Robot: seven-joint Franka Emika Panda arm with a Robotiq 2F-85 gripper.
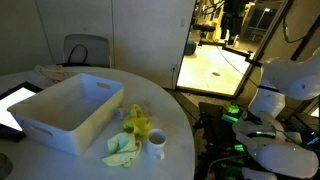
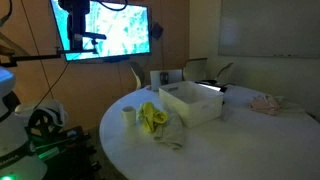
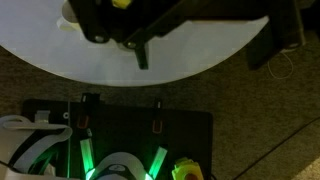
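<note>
My gripper is open, with nothing between its dark fingers. It hangs high at the right in exterior view 1, away from the table and the things on it. In that view a white box (image 1: 72, 138) with an open top stands on the table. In front of it lie a yellow cloth (image 1: 136, 121) and a pale green cloth (image 1: 122, 150). To their right stands a white mug (image 1: 156, 143). A bit of yellow (image 3: 121, 3) and a pale round object (image 3: 68, 14) show at the top of the wrist view.
A dark-framed screen or tablet (image 1: 12, 105) lies beyond the box on the round white table (image 2: 230, 155). A pinkish cloth (image 2: 268, 104) lies toward its far side. Chairs stand behind. Much of the table's near part in exterior view 2 is clear.
</note>
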